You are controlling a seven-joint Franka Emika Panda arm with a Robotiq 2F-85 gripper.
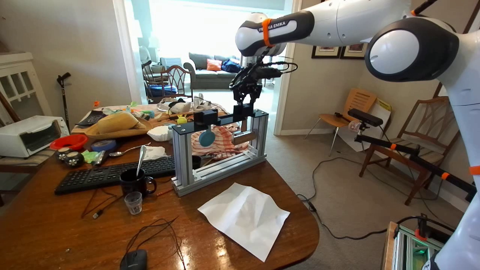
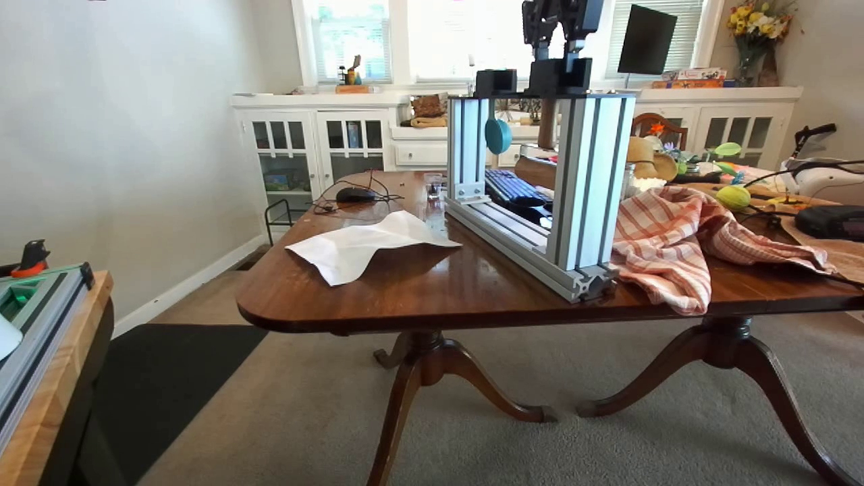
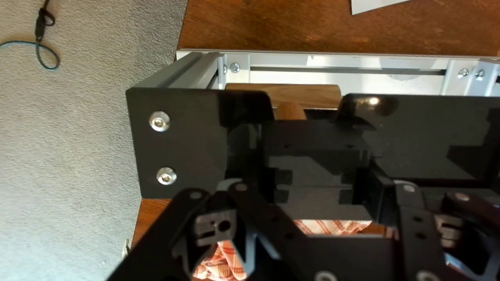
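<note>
A silver frame (image 1: 183, 159) with a black top plate (image 3: 187, 136) stands on the table. On its top sit two black blocks; a wooden mallet-like piece (image 1: 243, 137) hangs beneath the farther block (image 1: 243, 110), and a teal disc (image 1: 206, 138) beneath the nearer block (image 1: 205, 117). My gripper (image 1: 247, 101) points down over the farther block, its fingers partly apart. In the wrist view the fingers (image 3: 382, 192) stand on either side of that block; whether they touch it I cannot tell. Exterior view 2 shows the gripper (image 2: 557, 50) right above it, partly cropped.
White paper (image 1: 245, 216) lies in front of the frame. A black mug (image 1: 133, 182) with a spoon, a small clear cup (image 1: 133, 203) and a keyboard (image 1: 112, 175) are at its left. A checked cloth (image 2: 672, 243) lies behind the frame, close to one post.
</note>
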